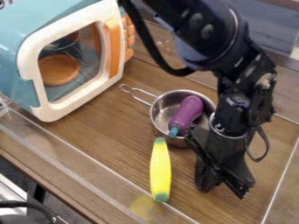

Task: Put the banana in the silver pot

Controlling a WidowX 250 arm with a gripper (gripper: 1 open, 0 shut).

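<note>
The yellow banana (160,171) with green ends lies lengthwise on the wooden table, its far end close below the rim of the silver pot (167,107). A purple eggplant-like object (187,115) rests in the pot. To the banana's right is my black gripper (225,187), pointing down toward the table, with a strip of bare wood showing between it and the banana. No yellow shows among its dark fingers. Whether they are apart or together is unclear from this angle. The arm covers the pot's right edge.
A blue and white toy oven-like box (47,109) with an orange tray inside stands at the upper left. The pot's wire handle (135,92) points toward it. Bare wooden table (93,149) lies left of the banana.
</note>
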